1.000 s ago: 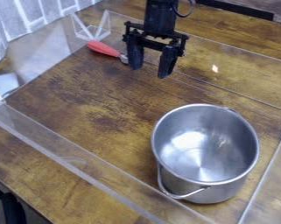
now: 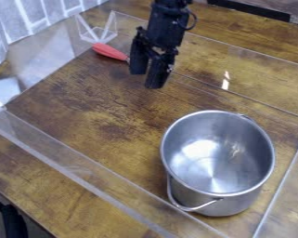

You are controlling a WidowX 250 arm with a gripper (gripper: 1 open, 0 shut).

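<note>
The black gripper (image 2: 149, 67) hangs over the back middle of the wooden table (image 2: 89, 121), turned so its fingers overlap in the view; whether they are apart or closed is unclear. A red-handled utensil (image 2: 105, 50) lies just left of it, its far end reaching toward or behind the gripper. A large steel pot (image 2: 215, 160) with a wire handle stands at the front right.
Clear plastic walls edge the table at left and right. A white crumpled object (image 2: 3, 88) is at the far left edge. The middle and left of the table are otherwise clear.
The gripper has rotated from broadside, with two fingers visible apart, to a more end-on angle, shifting slightly left. The utensil and pot look unmoved.
</note>
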